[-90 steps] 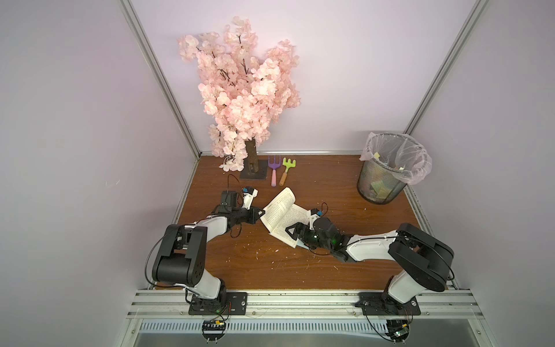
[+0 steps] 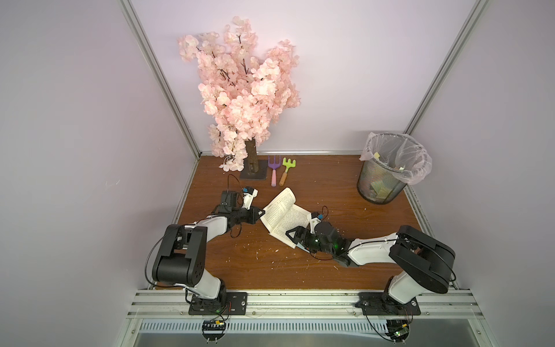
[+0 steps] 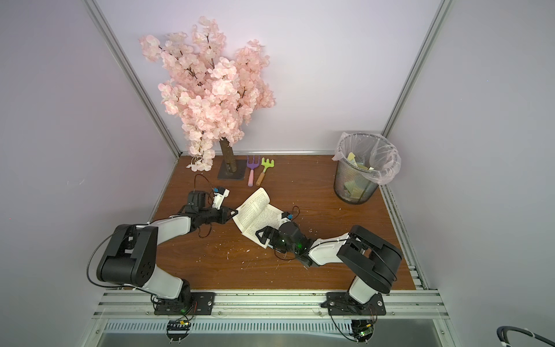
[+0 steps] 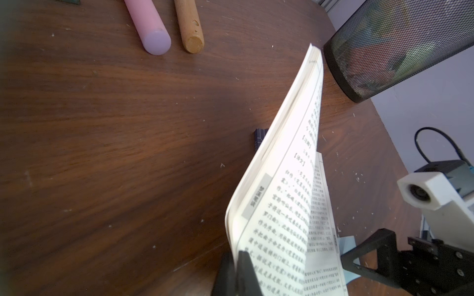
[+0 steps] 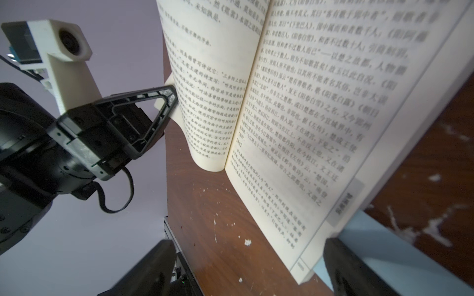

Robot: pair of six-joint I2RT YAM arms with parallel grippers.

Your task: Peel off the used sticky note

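Note:
An open book lies on the table, its left pages curling upward. From under the outer edge of its right page a light blue sticky note sticks out; the left wrist view shows part of that note too. My left gripper is shut on the book's left outer edge, only thin paper between its fingers. Over the lower right part of the book, my right gripper stands open. One of its fingers is close to the blue note and the page edge; whether they touch I cannot tell.
A mesh waste bin with a clear liner and paper scraps stands at the back right. Two toy garden forks, purple and green, lie beside the blossom tree. Front table space is clear apart from small crumbs.
My right gripper has shifted slightly toward the table's front and a little to the right. The left arm and the book look unmoved.

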